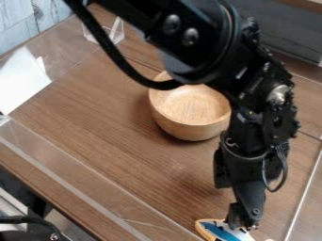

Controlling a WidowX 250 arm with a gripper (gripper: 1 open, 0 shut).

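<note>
My black gripper (246, 209) points down at the lower right of the camera view, just above a small white, blue and orange object (220, 231) at the bottom edge; whether they touch is unclear. The gripper looks open, though its fingers are partly hidden by its body. A light wooden bowl (189, 118) stands behind the arm, near the centre, partly covered by it.
A wooden table (101, 122) has clear space on the left and centre. A white sheet (18, 80) lies at the left edge. Clear strips run along the table's front and right. A dark wall stands at the back right.
</note>
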